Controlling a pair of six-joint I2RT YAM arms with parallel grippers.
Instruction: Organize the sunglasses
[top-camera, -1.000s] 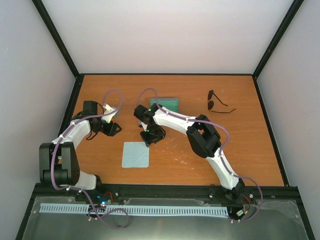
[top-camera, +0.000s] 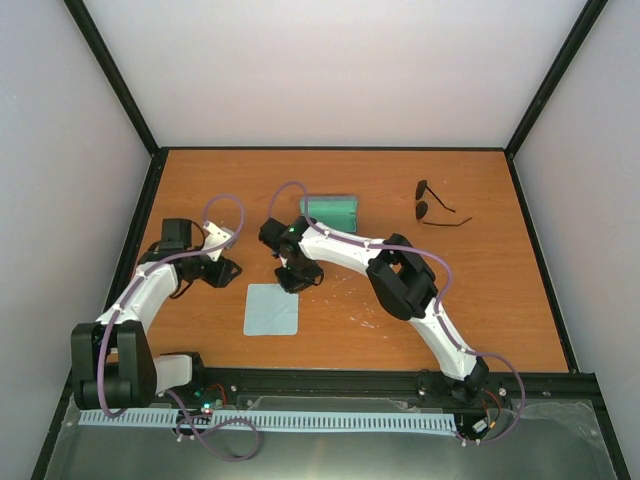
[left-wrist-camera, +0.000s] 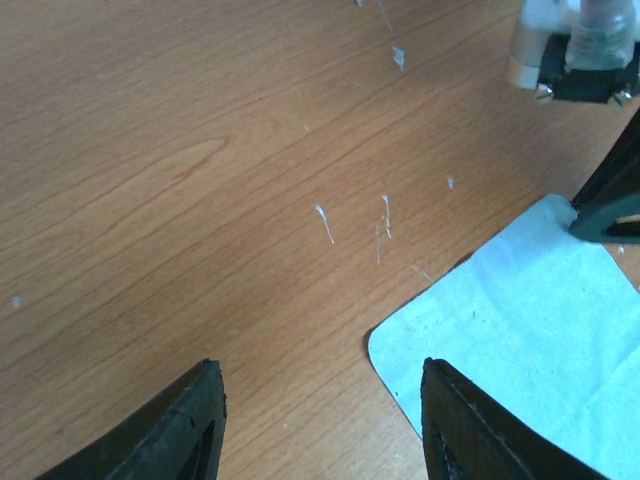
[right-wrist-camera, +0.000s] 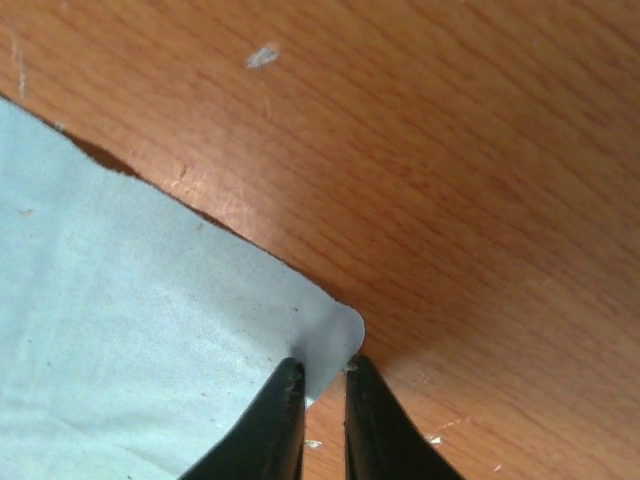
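A pale blue cloth (top-camera: 270, 312) lies flat at front centre. My right gripper is low over one corner of it, its fingers partly apart at the cloth's edge; whether they grip it is unclear. My left gripper stands open left of the cloth, its near corner showing between and beyond the fingers. Dark sunglasses (top-camera: 428, 215) lie at the back right with temples unfolded, and a teal case (top-camera: 338, 207) sits at the back centre, partly behind the right arm.
The wooden table (top-camera: 510, 300) is clear at the front right and back left. Dark frame edges and white walls bound it.
My left arm has moved slightly toward the front of the table, and my right gripper has shifted slightly left and down onto the cloth's corner.
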